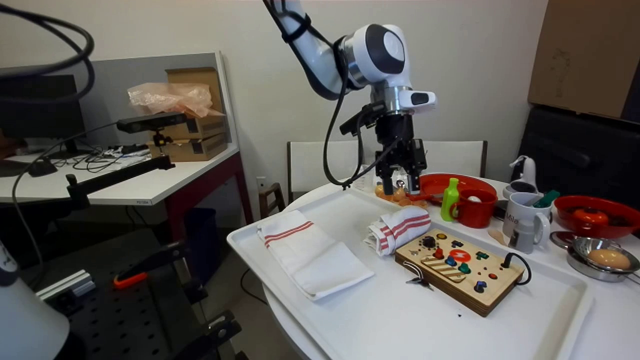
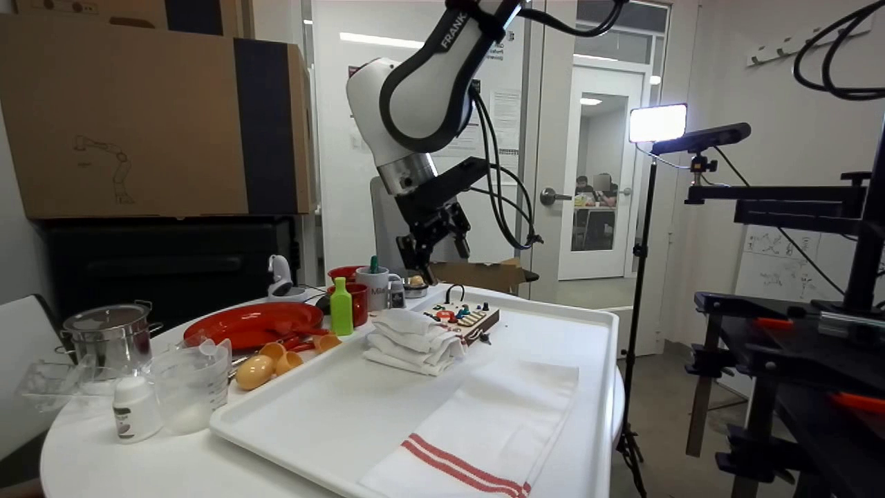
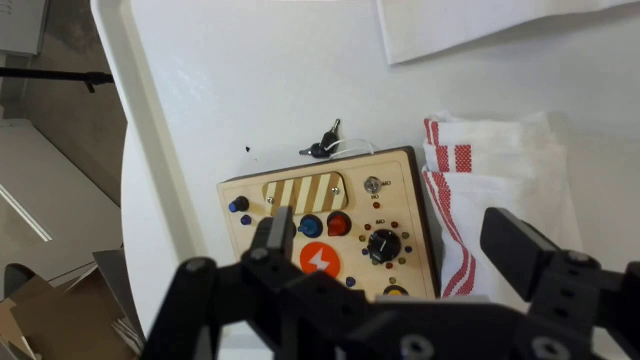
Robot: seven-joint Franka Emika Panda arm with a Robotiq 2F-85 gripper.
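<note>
My gripper (image 1: 400, 187) is open and empty, raised clear above the far side of the white tray (image 1: 360, 327). Below it lies a bunched, folded white towel with red stripes (image 1: 398, 229), resting on the tray beside the wooden switch box (image 1: 465, 267). A second striped towel (image 1: 315, 255) lies flat, folded in a long strip, on the tray's left part. Between my spread fingers the wrist view shows the box with its knobs and part of the bunched towel (image 3: 504, 180). Black keys (image 3: 324, 142) hang on a white string at the box's edge.
Behind the tray crowd a green bottle (image 1: 449, 200), a red mug (image 1: 474, 209), a white mug (image 1: 522, 215), a red plate (image 2: 257, 324) and eggshells (image 2: 269, 365). A metal pot (image 2: 110, 336) stands farther off. The tray's front part is clear.
</note>
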